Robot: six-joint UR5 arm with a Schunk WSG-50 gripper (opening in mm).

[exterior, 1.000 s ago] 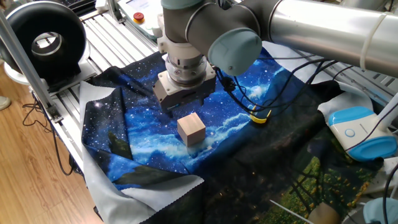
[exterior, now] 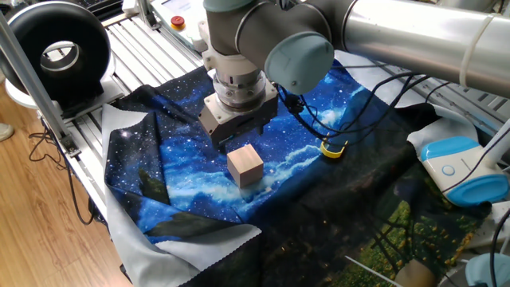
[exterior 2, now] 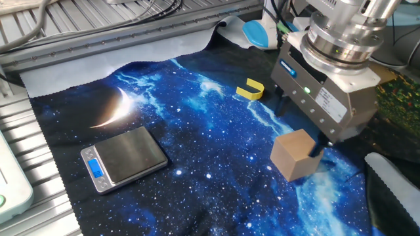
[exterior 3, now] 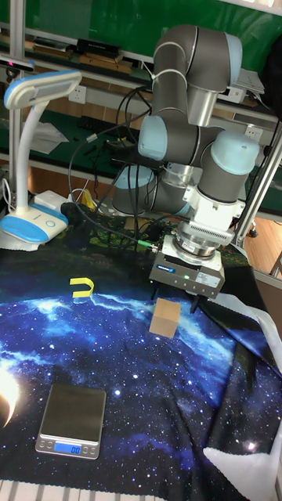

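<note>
A pale wooden cube (exterior: 245, 166) rests on the blue starry cloth, and it also shows in exterior view 2 as a tan block (exterior 2: 293, 156). My gripper (exterior 3: 174, 304) points down close to the cube, its two dark fingers spread apart with nothing visibly held. In exterior view 2 one dark finger (exterior 2: 319, 145) overlaps the cube's right side; the other stands beyond its upper left. Whether a finger touches the cube I cannot tell. In exterior view 1 the gripper body hides most of the fingers.
A yellow U-shaped piece (exterior 2: 251, 90) lies on the cloth near the cube. A digital scale (exterior 2: 125, 159) with an empty plate sits farther off. The blue and white lamp base (exterior: 464, 170) stands at the side. Folds raise the cloth (exterior: 171, 255) at one edge.
In exterior view 1 my gripper moved slightly right. The cube and the yellow piece have not moved.
</note>
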